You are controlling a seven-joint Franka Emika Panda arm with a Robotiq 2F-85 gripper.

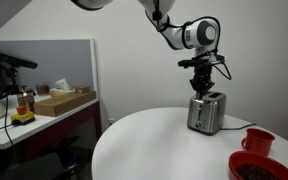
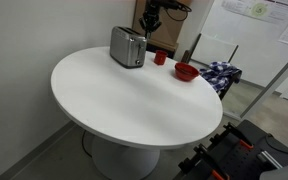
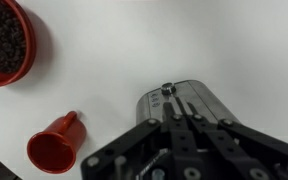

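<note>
A silver toaster stands upright on the round white table, its dark slots on top. My gripper is at the toaster's upper edge, pointing down. In the wrist view the shut fingers lie over the toaster's end, just below the shiny silver knob that juts from it. Nothing shows between the fingertips. Whether they touch the toaster or the knob, I cannot tell. In the second exterior view, the toaster stands at the table's far side, with the arm reaching down beside it.
A red mug and a red bowl of dark beans stand to the toaster's side. Behind the toaster runs a black cord. Much of the white table is bare.
</note>
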